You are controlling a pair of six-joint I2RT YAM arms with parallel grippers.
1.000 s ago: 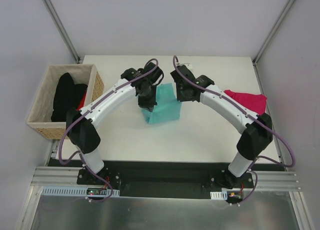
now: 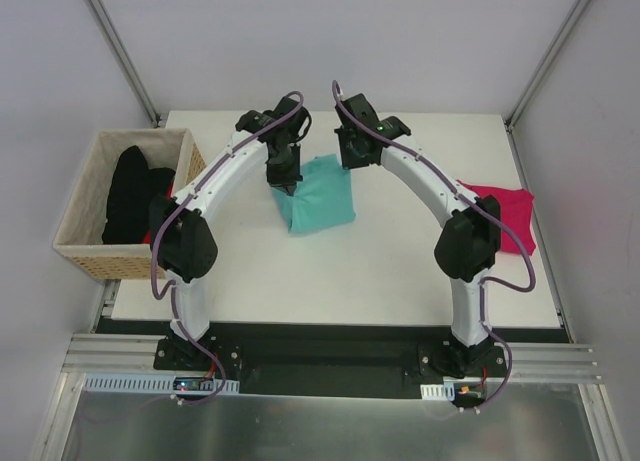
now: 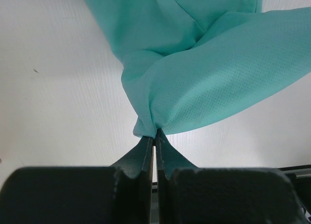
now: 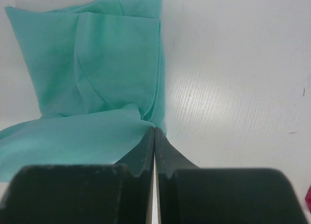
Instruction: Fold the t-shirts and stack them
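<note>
A teal t-shirt [image 2: 320, 206] lies partly folded near the middle of the table, one part of it raised between my grippers. My left gripper is shut on a corner of that fabric, which stretches up and right in the left wrist view. My right gripper is shut on the edge of the same cloth, with flat folded layers beyond it. A red t-shirt [image 2: 505, 216] lies folded at the table's right side.
A wicker basket [image 2: 80, 216] at the left holds black [image 2: 128, 196] and red cloth. The front of the white table [image 2: 340, 291] and the area right of the teal shirt are otherwise clear.
Both grippers have moved toward the back of the table and slightly left, carrying the teal shirt with them.
</note>
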